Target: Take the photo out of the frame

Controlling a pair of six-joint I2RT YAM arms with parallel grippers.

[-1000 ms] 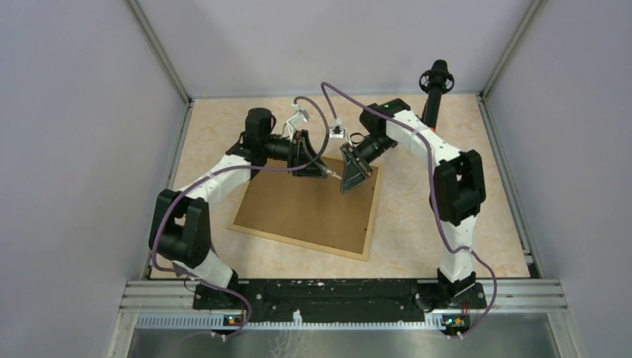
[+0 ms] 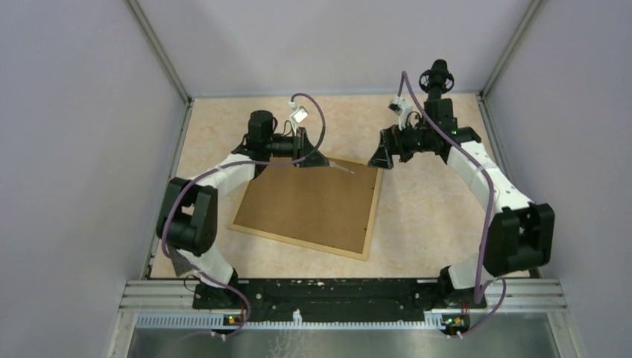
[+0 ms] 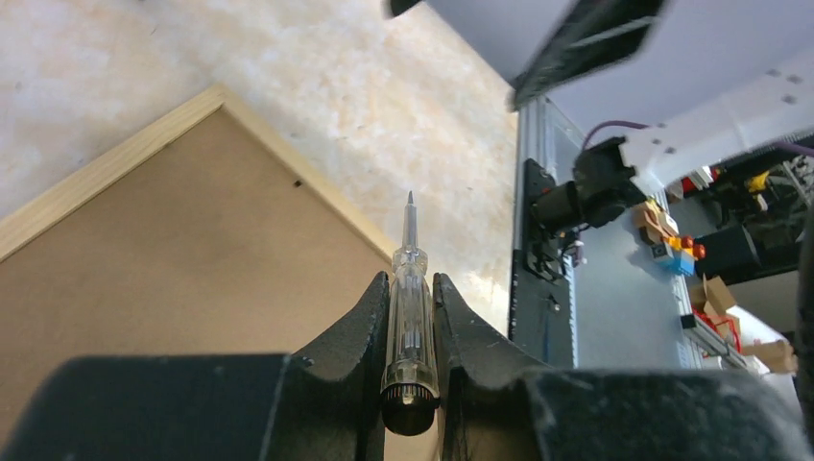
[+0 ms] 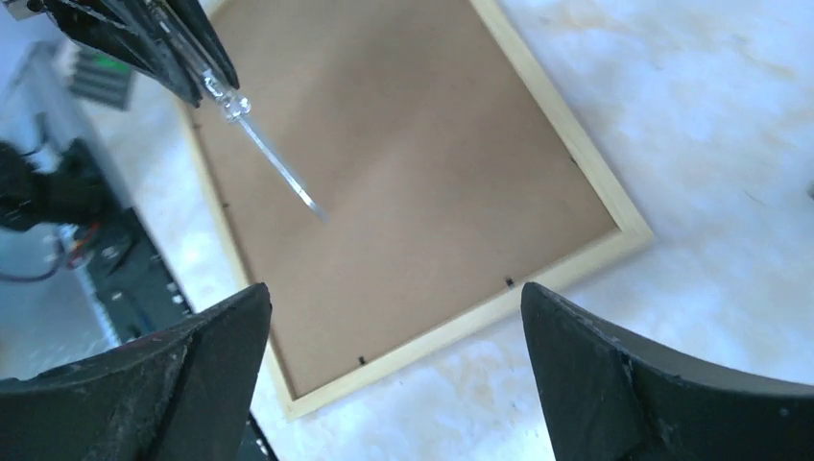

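Note:
The wooden frame (image 2: 298, 242) lies on the table with its brown backing board (image 2: 309, 205) facing up. Dark tabs (image 4: 510, 281) stick out along the inner edge of its wood. Above the board, my left gripper is shut on the clear handle of a screwdriver (image 3: 410, 269), whose bare metal shaft points away from the fingers, toward the right side in the top view. My right gripper (image 2: 380, 153) is open over the frame's far right corner, with nothing between its fingers. No photo shows.
Bare table (image 2: 440, 216) lies to the right of the frame, with a narrower strip in front. A black stand (image 2: 437, 78) rises at the back right. Walls close in the table at both sides and the back.
My right gripper has let go of the screwdriver's shaft end and drawn back to the right, uncovering the shaft. The left gripper has shifted toward the back and down, and the frame lies where it was.

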